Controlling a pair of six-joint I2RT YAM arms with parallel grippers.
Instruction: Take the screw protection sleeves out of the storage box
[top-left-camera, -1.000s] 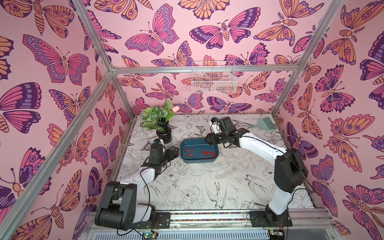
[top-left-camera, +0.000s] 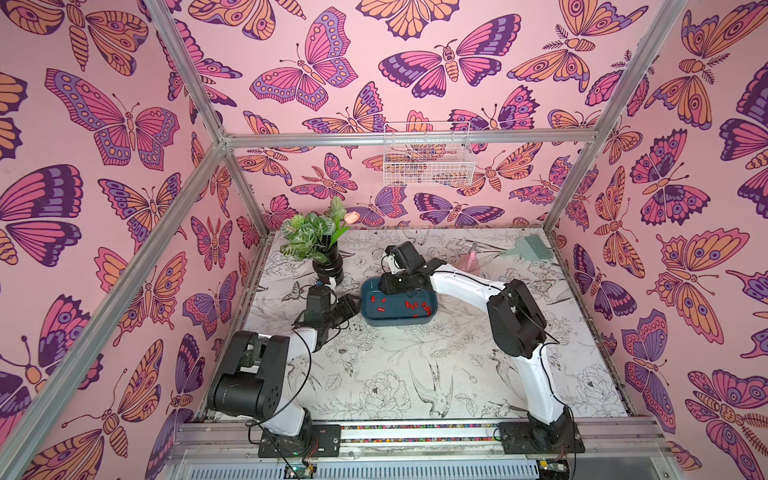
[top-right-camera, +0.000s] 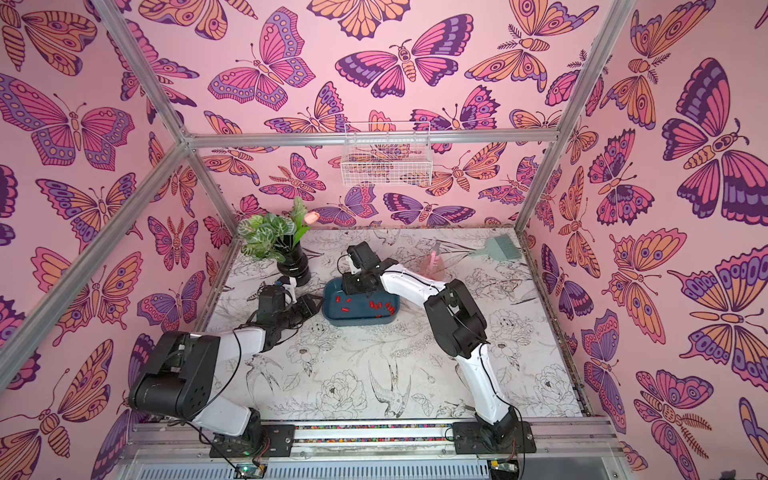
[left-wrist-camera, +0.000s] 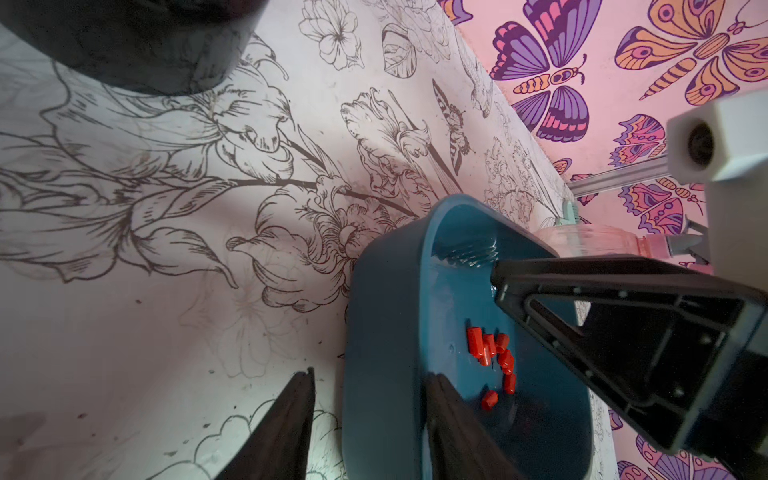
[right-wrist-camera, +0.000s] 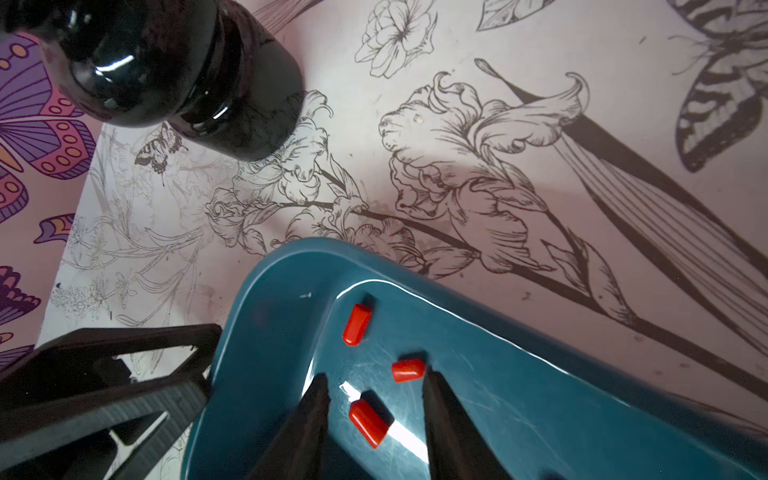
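Observation:
A blue storage box (top-left-camera: 400, 316) holds several small red sleeves (right-wrist-camera: 357, 324), some scattered at the left, others clustered at the right. My right gripper is over the box's left end, open, with one sleeve (right-wrist-camera: 368, 422) lying on the floor between its fingertips in view; none looks gripped. My left gripper is open at the box's left side, its fingers either side of or close against the near wall; contact is unclear.
A black vase with a plant (top-left-camera: 326, 264) stands behind the box at left. A pink object (top-right-camera: 432, 268) and a pale green item (top-right-camera: 497, 246) lie at the back right. The front table (top-left-camera: 432, 376) is clear.
My right arm has swung left from beside the box to over it. My left arm has moved slightly right toward the box.

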